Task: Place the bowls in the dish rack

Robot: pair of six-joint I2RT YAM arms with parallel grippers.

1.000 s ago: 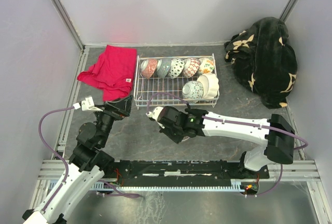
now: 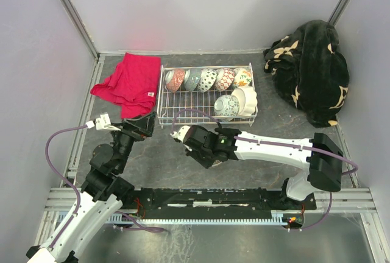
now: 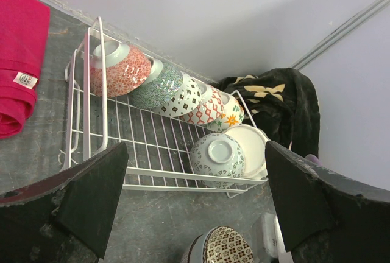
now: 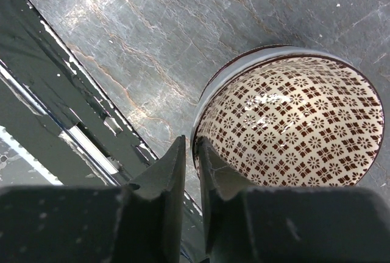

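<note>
The white wire dish rack (image 2: 177,117) holds several patterned bowls (image 3: 160,83) along its back and a grey floral bowl (image 3: 216,162) beside white ones at front right. A brown-patterned bowl (image 4: 286,126) lies on the counter below my right gripper; its fingertips are at the bowl's near rim, close together, and whether the rim is between them is unclear. In the top view the right gripper mostly hides that bowl. My left gripper (image 2: 146,126) stands open, empty, at the rack's front left.
A red cloth (image 2: 131,80) lies left of the rack and a black patterned blanket (image 2: 304,71) to its right. Bare counter (image 2: 164,159) shows between the arms. A dark rail runs along the front edge.
The right arm and gripper have shifted very slightly over the bowl. The left arm and the rack's bowls look unchanged.
</note>
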